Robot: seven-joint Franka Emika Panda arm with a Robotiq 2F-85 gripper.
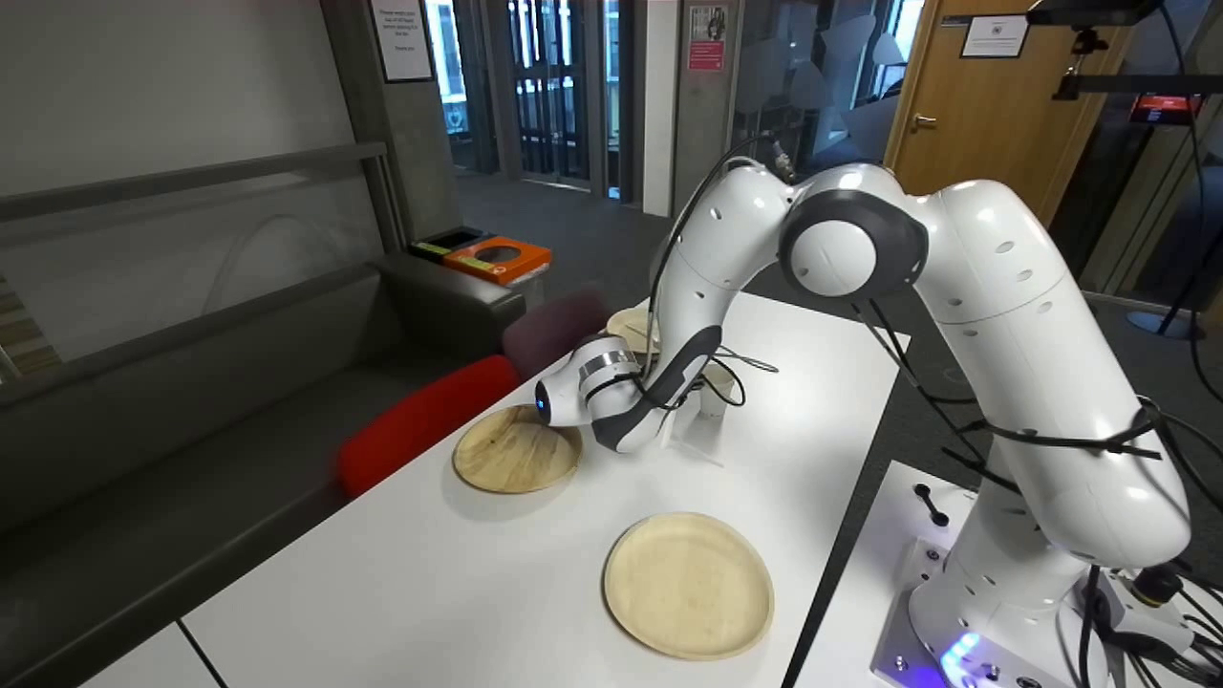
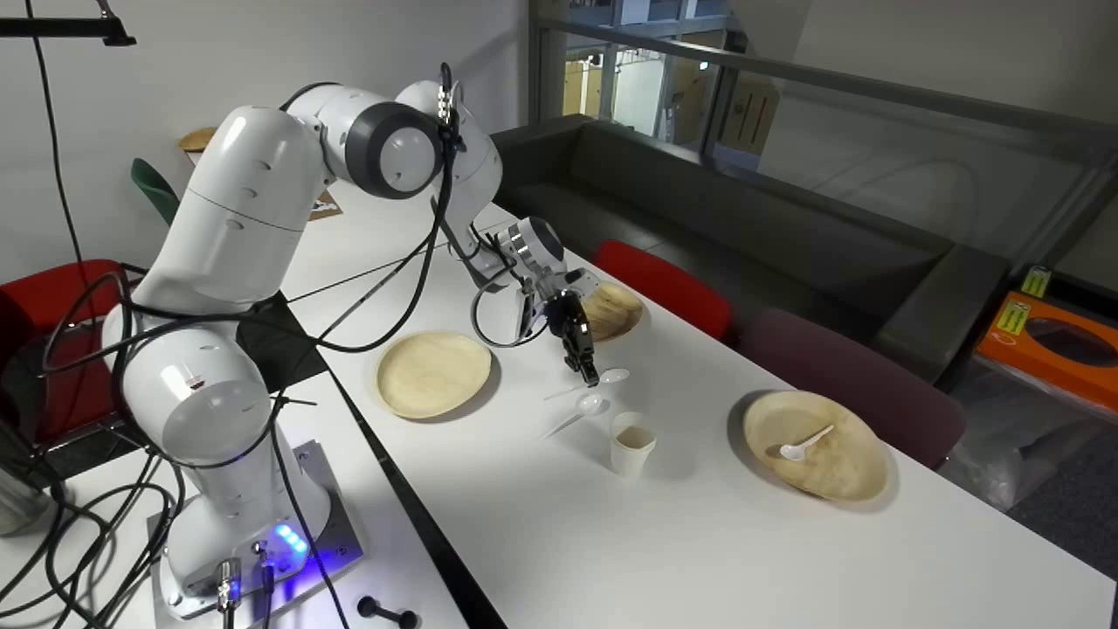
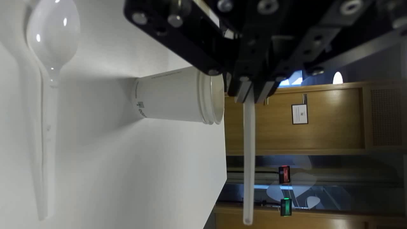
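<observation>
My gripper is shut on a white plastic spoon; in the wrist view the spoon's handle (image 3: 249,160) sticks out between the fingertips, its bowl mostly hidden behind the fingers. Exterior view 2 shows the gripper (image 2: 589,377) above the table with the held spoon's bowl (image 2: 615,376) just beyond it. A second white spoon (image 3: 53,42) lies on the table, bowl up. Close by stands an upright white paper cup (image 3: 173,95), apart from the gripper. In exterior view 1 the arm hides the fingers.
A pale round plate (image 2: 431,374) lies nearer the arm's base. The darker wooden plate (image 1: 518,449) sits by the red chair (image 1: 430,419), partly behind the wrist. A third spoon (image 2: 804,445) rests in another wooden plate (image 2: 875,487). The table's near right in exterior view 2 is clear.
</observation>
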